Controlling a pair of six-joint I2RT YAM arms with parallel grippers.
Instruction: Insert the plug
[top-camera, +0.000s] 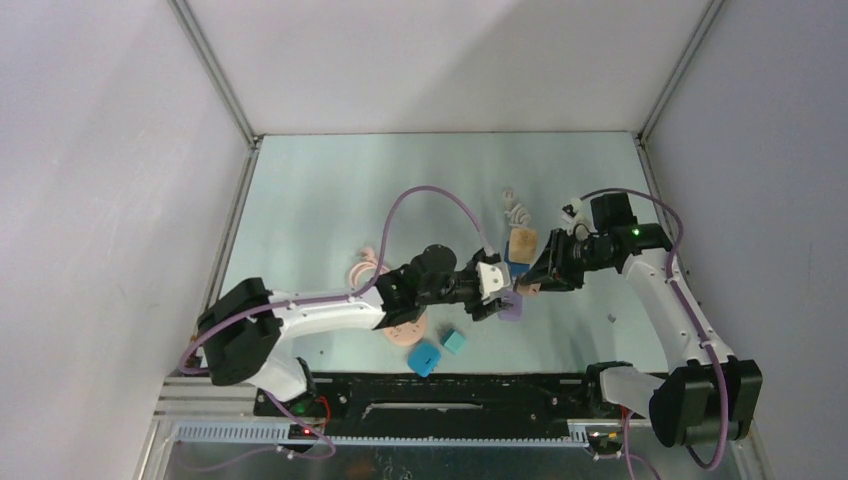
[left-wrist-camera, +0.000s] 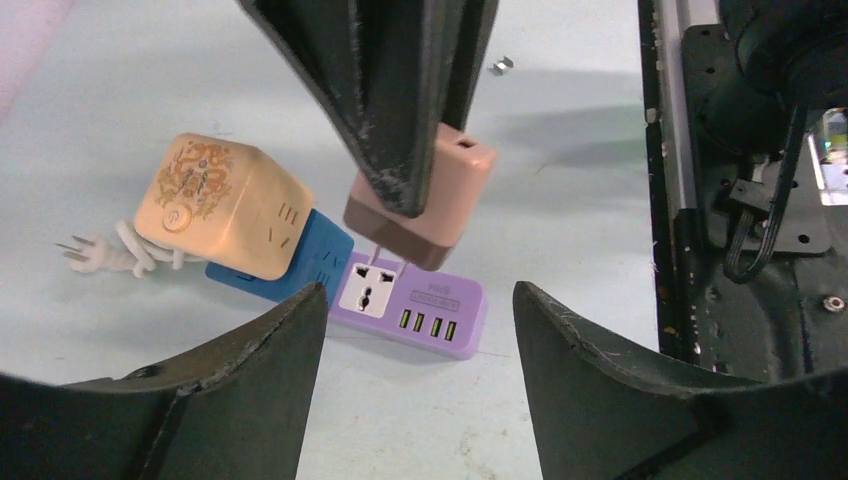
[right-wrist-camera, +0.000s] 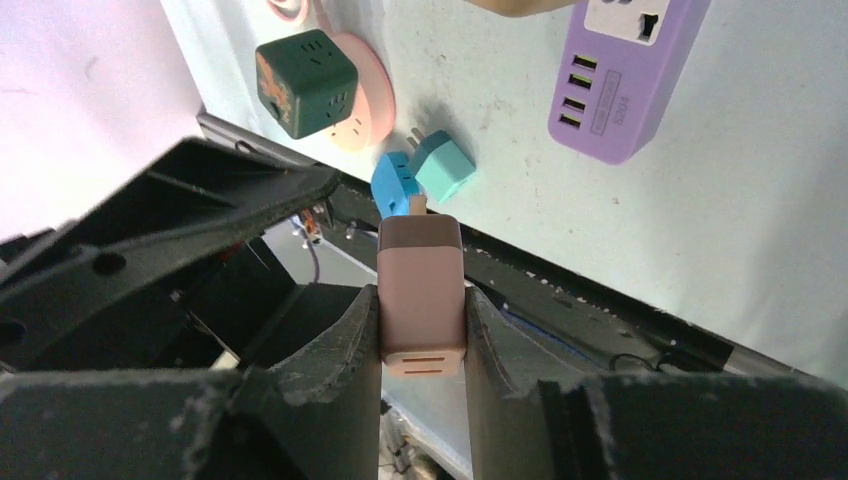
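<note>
The pink plug (left-wrist-camera: 440, 200) is between the fingers of my right gripper, its prongs pointing down in the left wrist view, above the purple power strip (left-wrist-camera: 430, 305). The strip's white socket face (left-wrist-camera: 365, 290) shows near the prongs; whether they touch cannot be told. My left gripper (top-camera: 492, 305) is open, its fingers empty, on the left side of the strip, facing the plug.
A wooden-topped block (left-wrist-camera: 225, 205) on a blue base (left-wrist-camera: 315, 255) adjoins the strip. A green block (right-wrist-camera: 305, 85), teal plug (right-wrist-camera: 445, 170), blue adapter (right-wrist-camera: 393, 185) and pink round socket (top-camera: 405, 335) lie leftward. White cable (top-camera: 515, 208) lies behind.
</note>
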